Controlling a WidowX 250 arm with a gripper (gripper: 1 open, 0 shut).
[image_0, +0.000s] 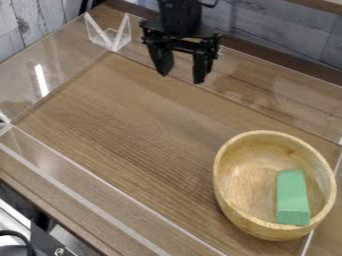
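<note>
My gripper, black, hangs at the top middle of the camera view over the back of the wooden table, its two dark fingers spread apart and open, with nothing visible between them. A large round tan bowl sits at the front right, well away from the gripper. A green rectangular block lies inside it, toward its right side.
The wooden table is clear through the middle and left. A clear plastic V-shaped piece stands at the back left corner. Dark cables show beyond the near left edge.
</note>
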